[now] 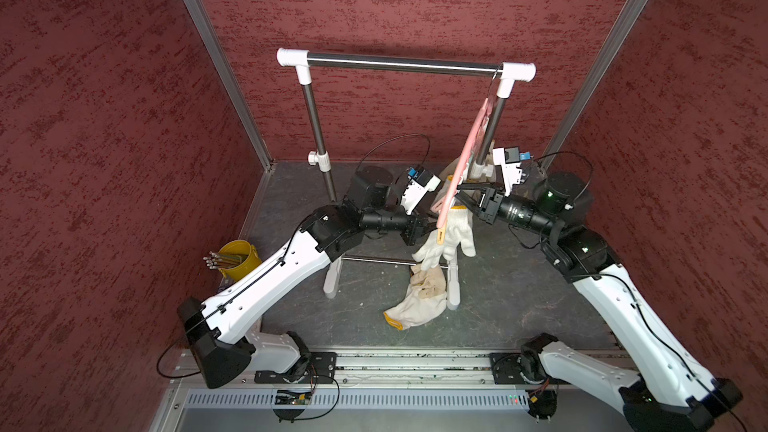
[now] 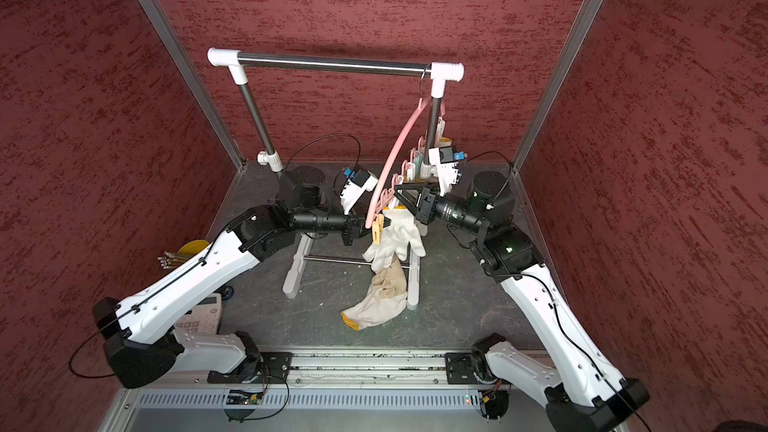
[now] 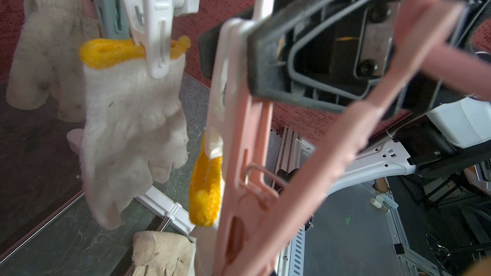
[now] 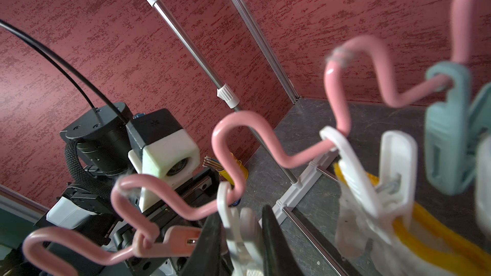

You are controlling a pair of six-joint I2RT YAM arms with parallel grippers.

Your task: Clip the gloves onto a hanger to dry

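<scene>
A pink clip hanger point(image 2: 395, 152) hangs from the rack's bar. White gloves with yellow cuffs hang in its clips; the front glove point(image 2: 393, 236) is under the hanger's near end, and another point(image 3: 133, 133) shows in the left wrist view. My right gripper point(image 2: 404, 196) is shut on a white clip point(image 4: 232, 235) on the hanger. My left gripper point(image 2: 380, 224) is at the hanger's lower end beside the front glove, shut; its fingertips are largely hidden by hanger and clips. A loose glove point(image 1: 416, 300) lies on the floor below.
The rack's top bar point(image 1: 404, 65) spans above both arms, its legs and feet on the grey floor. A yellow cup point(image 1: 238, 262) with sticks stands at the left. The floor at the right front is clear.
</scene>
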